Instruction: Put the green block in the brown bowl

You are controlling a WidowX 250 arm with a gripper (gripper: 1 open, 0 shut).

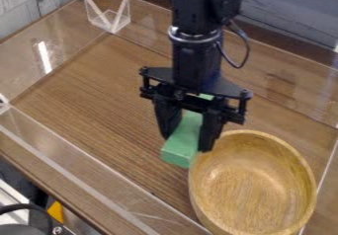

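Note:
The green block [184, 141] is held between the dark fingers of my gripper [188, 132], which is shut on it. Its lower end sticks out below the fingertips, beside the upper left rim of the brown bowl [209, 194]. The bowl stands at the lower right and looks empty where its inside shows. How high the block hangs above the table cannot be told from this angle.
The wooden table [93, 96] lies clear to the left of the arm. A clear plastic holder [109, 14] stands at the back left. Transparent walls edge the table at left and front, and black cables [27, 214] lie at the lower left corner.

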